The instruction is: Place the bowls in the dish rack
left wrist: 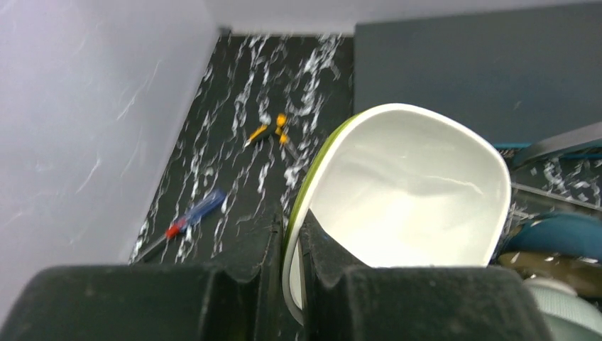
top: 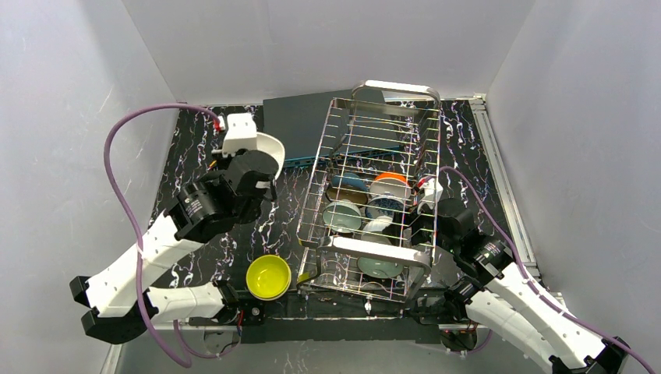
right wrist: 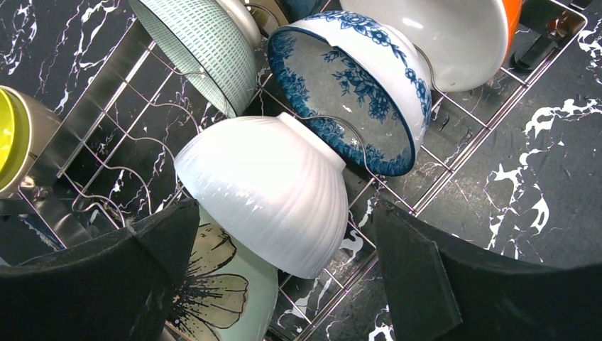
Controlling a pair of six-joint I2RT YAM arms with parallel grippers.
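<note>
My left gripper is shut on the rim of a white bowl (left wrist: 405,185), held up left of the dish rack (top: 374,249); in the top view the arm partly hides it (top: 269,144). A yellow bowl (top: 267,276) rests at the front, left of the rack. Several bowls stand tilted in the rack's lower level, including a white one (right wrist: 270,192), a blue floral one (right wrist: 355,85) and a pale green one (right wrist: 199,50). My right gripper is open at the rack's right side, its fingers either side of the white bowl in the right wrist view.
A dark flat panel (top: 296,125) lies at the back under the rack's far part. Small tools, including a blue screwdriver (left wrist: 199,213), lie on the left of the counter. Grey walls bound the space on the sides and back.
</note>
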